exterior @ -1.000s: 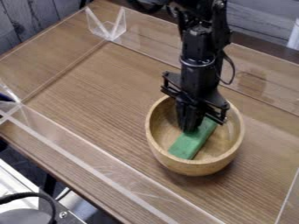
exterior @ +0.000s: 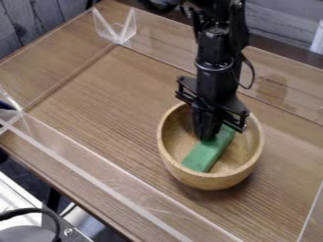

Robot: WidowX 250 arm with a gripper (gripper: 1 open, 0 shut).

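A round wooden bowl point(exterior: 177, 156) sits on the wooden table, holding a green oblong object point(exterior: 209, 149). My black gripper point(exterior: 207, 129) reaches down from the top into the bowl's back part, over the upper end of the green object. Its fingertips are dark and crowded together, so whether anything is between them is hard to see.
The wooden table point(exterior: 89, 95) has free room to the left and right of the bowl. A clear plastic panel stands along its left side. A black cable and grey item show at the lower left, off the table's edge.
The gripper has shifted very slightly; the bowl and green object look almost the same.
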